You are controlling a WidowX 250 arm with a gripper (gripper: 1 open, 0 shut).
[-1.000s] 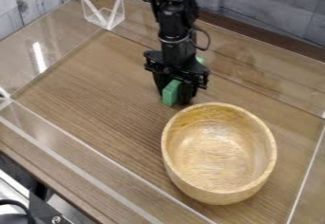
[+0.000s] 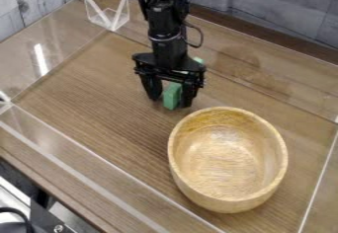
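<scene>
My black gripper [image 2: 172, 87] hangs low over the wooden table at the centre of the camera view, its two fingers around a green object [image 2: 172, 97]. Whether the fingers press on it is hard to tell. A smaller pale green piece [image 2: 197, 61] shows behind the arm on the right.
A large light wooden bowl [image 2: 227, 178] stands at the lower right, just in front of the gripper. The table [image 2: 86, 109] is clear at the left front and at the right rear. A raised edge runs along the back.
The gripper's body has shifted slightly left and its fingers now look more spread to either side of the green object, which has stayed in about the same place.
</scene>
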